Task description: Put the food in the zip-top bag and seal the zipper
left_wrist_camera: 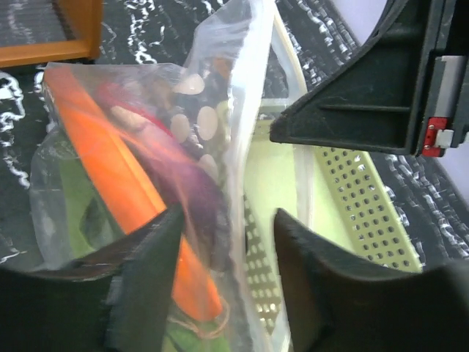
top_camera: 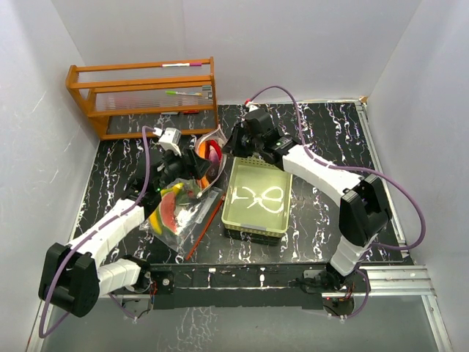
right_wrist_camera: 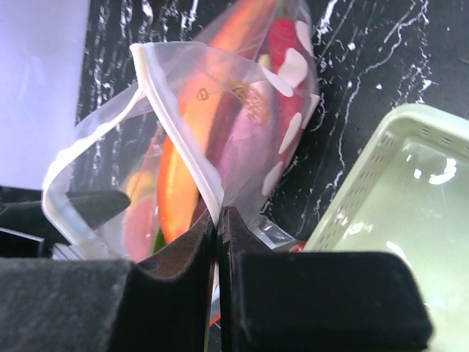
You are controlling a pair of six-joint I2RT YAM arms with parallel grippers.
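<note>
A clear zip bag [right_wrist_camera: 183, 110] stands upright holding an orange item [left_wrist_camera: 110, 169], a purple one and a red spotted one. My right gripper is shut on the bag's rim, lifting it at the top. My left gripper [top_camera: 198, 170] is part open at the bag's lower front rim, the white zip strip running between its blurred fingers in the left wrist view. Another clear bag [top_camera: 187, 220] with watermelon and a banana-like yellow piece lies flat beneath the left arm.
A green basket [top_camera: 256, 224] sits right of the bags. A wooden rack [top_camera: 143, 62] stands at the back left. A red stick [top_camera: 198, 242] lies in front. The right side of the table is fairly clear.
</note>
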